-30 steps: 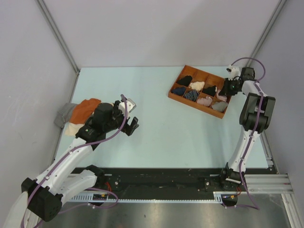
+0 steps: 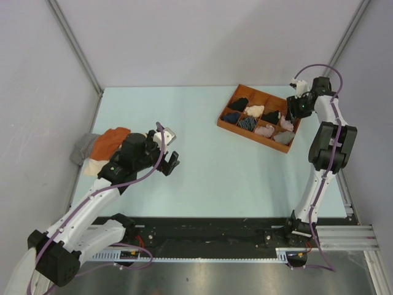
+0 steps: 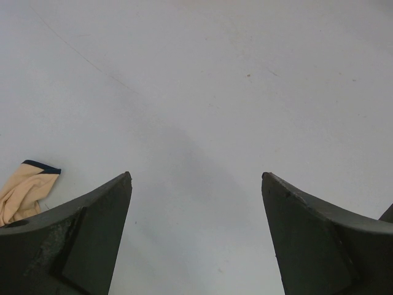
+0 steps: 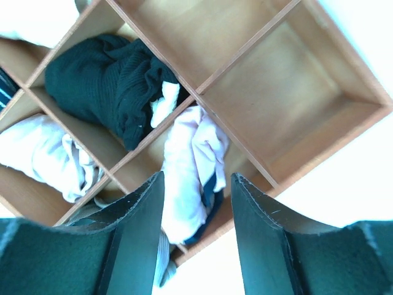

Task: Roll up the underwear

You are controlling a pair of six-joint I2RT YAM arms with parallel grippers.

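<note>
A wooden divided box (image 2: 245, 133) at the back right holds rolled items in several compartments. My right gripper stands open over its right end, above a white-and-navy bundle (image 4: 190, 166) lying in a compartment; a dark bundle (image 4: 98, 80) lies beside it. My left gripper (image 2: 171, 165) is open over the table at the left, with nothing between its fingers. An orange cloth (image 2: 107, 141), a grey cloth and a beige garment (image 3: 24, 190) lie at the far left.
The middle and front of the pale table (image 2: 215, 178) are clear. Some compartments at the box's back right are empty.
My right gripper has risen from low at the box's right end and shifted slightly in the top view. The left arm is still.
</note>
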